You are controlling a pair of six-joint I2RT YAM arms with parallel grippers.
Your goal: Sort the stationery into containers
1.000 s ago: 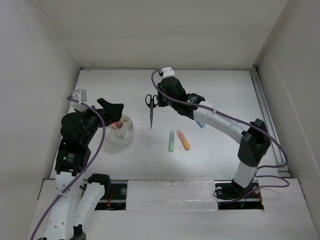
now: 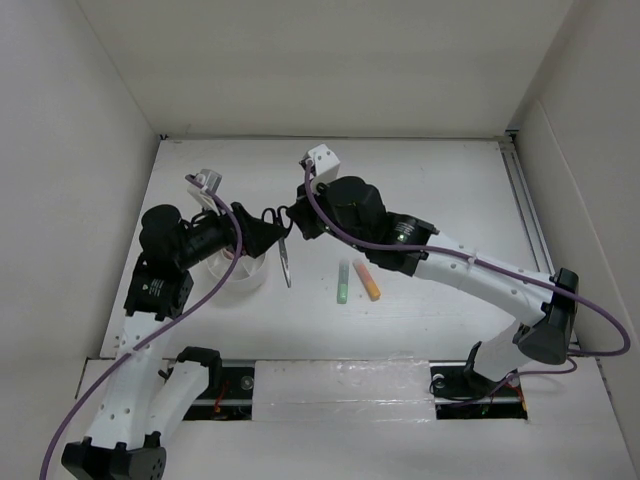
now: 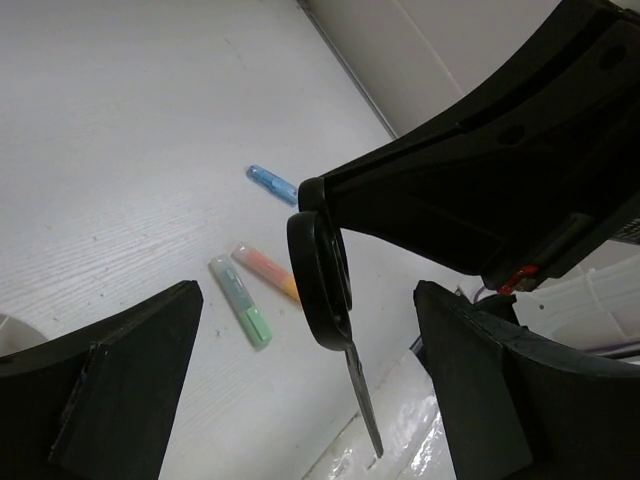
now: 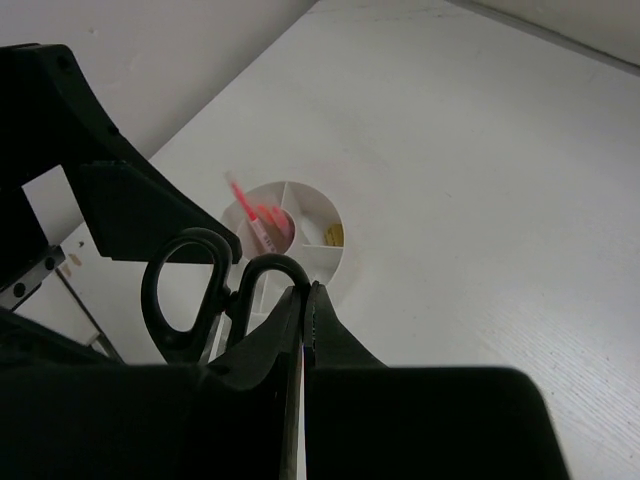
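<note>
Black-handled scissors (image 2: 284, 255) hang blade-down between the two arms, above the table. My right gripper is shut on one of their handle loops. My left gripper has come in from the other side with its fingers apart. In the left wrist view, the scissors (image 3: 322, 285) appear between those fingers, with a gap on either side. A white divided round container (image 4: 320, 258) shows beyond the scissors in the right wrist view, holding a pink-and-white pen (image 4: 258, 228), other pink items and a yellow item (image 4: 334, 235).
A green marker (image 2: 343, 281) and an orange one (image 2: 367, 280) lie side by side on the table, right of the container. A blue marker (image 3: 272, 184) lies farther off, hidden by the right arm in the top view. The table's back is clear.
The right gripper has carried the scissors left, toward the left arm. The left gripper has moved right to meet them, and now covers much of the container in the top view.
</note>
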